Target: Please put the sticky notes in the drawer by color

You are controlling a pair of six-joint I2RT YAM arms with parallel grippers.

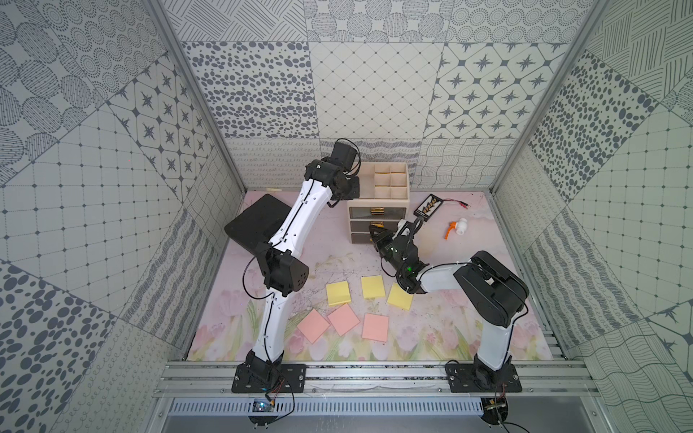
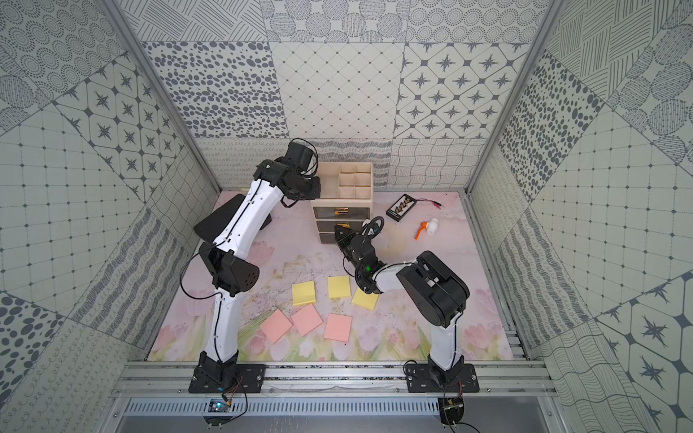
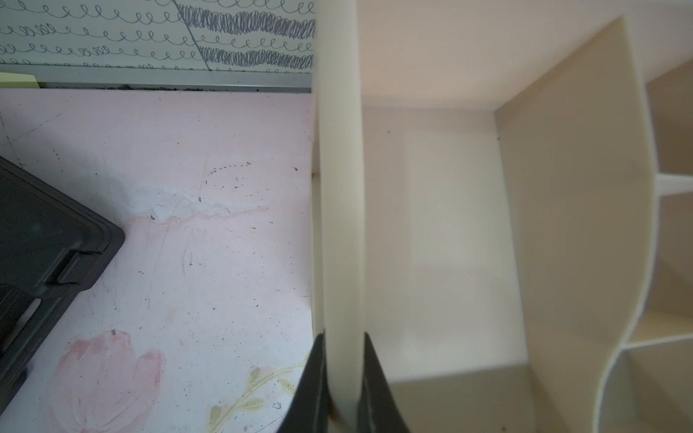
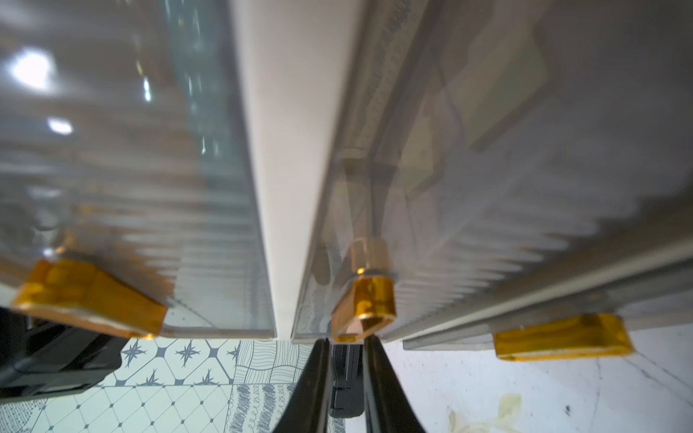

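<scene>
A beige drawer cabinet (image 1: 353, 203) with clear fronts and amber handles stands at the back. My left gripper is shut on the upright left wall (image 3: 339, 216) of its open top. At the cabinet's front, my right gripper is shut on the middle drawer's handle (image 4: 368, 303). All the drawers look shut, though that arm partly hides them in the top views. Three yellow notes (image 1: 338, 293) lie on the table, the right one partly covered by my right arm. Closer to the front edge lie three pink notes (image 1: 313, 326).
A black flat case (image 1: 252, 223) lies left of the cabinet. To its right are a small dark tray (image 1: 428, 207) and an orange-and-white object (image 1: 457, 228). Between cabinet and notes the table is mostly clear.
</scene>
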